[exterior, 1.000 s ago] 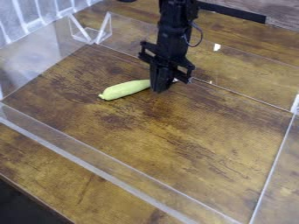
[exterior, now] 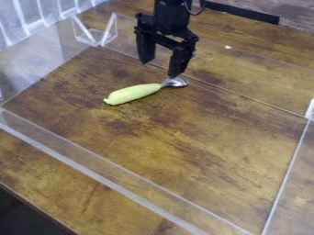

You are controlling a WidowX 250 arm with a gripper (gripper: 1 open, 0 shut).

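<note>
My black gripper (exterior: 163, 50) hangs upright at the top centre, its fingers spread open with nothing seen between them. Below it on the wooden table lie a long pale yellow-green object (exterior: 132, 95), like a toy corn or squash, and a silver spoon (exterior: 175, 82) at its right end, its bowl to the right. The gripper is above them and apart from both. Whether the spoon's handle runs under the green object is hard to tell.
Clear low walls (exterior: 289, 174) surround the wooden work area (exterior: 196, 156). A white frame-like piece (exterior: 95, 32) is at the upper left. The middle and front of the area are clear.
The gripper has lifted up and back from beside the spoon and green object. The objects appear unmoved.
</note>
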